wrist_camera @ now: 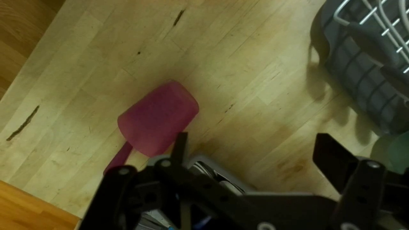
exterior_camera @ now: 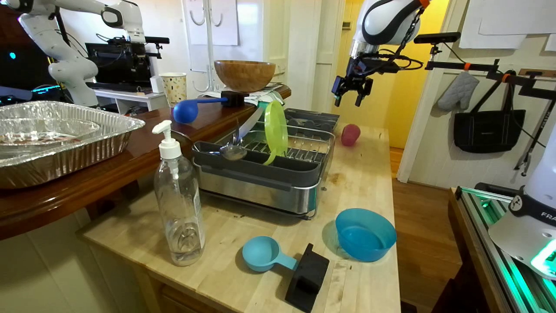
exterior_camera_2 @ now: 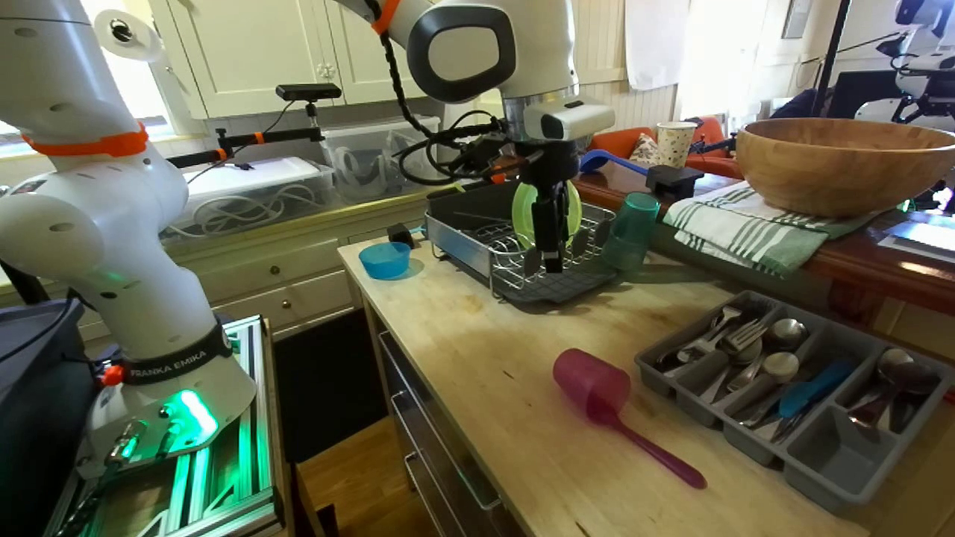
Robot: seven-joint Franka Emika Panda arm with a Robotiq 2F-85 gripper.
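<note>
On the wooden counter lies a magenta scoop (exterior_camera_2: 592, 386) on its side, its long handle stretching toward the front. In the wrist view the same scoop (wrist_camera: 158, 118) shows left of centre, part of its handle hidden behind my gripper. My gripper (exterior_camera: 347, 100) is open above the counter, its fingers spread wide with nothing between them. From the wrist, the gripper has its left finger overlapping the scoop's lower edge in view, while the scoop lies below it on the wood.
A dish rack (exterior_camera: 307, 201) with a green plate (exterior_camera: 276, 131) stands beyond the scoop. The grey cutlery tray (exterior_camera_2: 846, 462) lies to the scoop's right in exterior view 2. A teal cup (exterior_camera_2: 633, 231) and blue bowl (exterior_camera_2: 385, 259) are also on the counter. Bare wood surrounds the scoop.
</note>
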